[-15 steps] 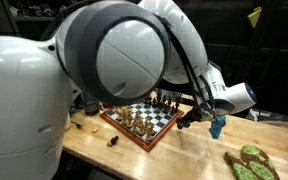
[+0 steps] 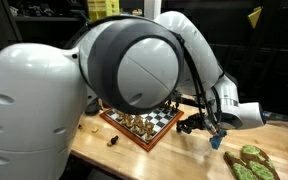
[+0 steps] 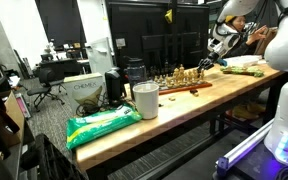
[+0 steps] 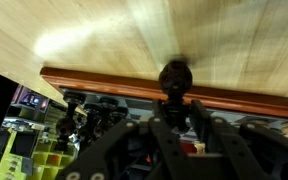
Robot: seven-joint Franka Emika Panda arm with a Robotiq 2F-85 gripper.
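Observation:
In the wrist view, my gripper is shut on a dark chess piece (image 4: 176,75), whose rounded end sticks out past the fingertips. Light wooden table surface lies beyond it. The chessboard (image 2: 168,117) has a reddish-brown frame and carries several light and dark pieces. Exterior view 1 places my gripper (image 2: 188,124) low beside the board's right edge; the piece is too small to make out there. A strip of the frame (image 4: 114,83) runs across the wrist view just beneath the held piece's end.
Small dark pieces, one of them a loose piece (image 2: 113,141), lie on the table left of the board. A green camouflage-patterned item (image 2: 250,163) is at the right. A white container (image 3: 146,99) and a green bag (image 3: 102,126) occupy the table's other end.
The arm's forearm and wrist have come down and shifted slightly over the past second, with the gripper staying near the board's right side. Pieces on the board look unmoved.

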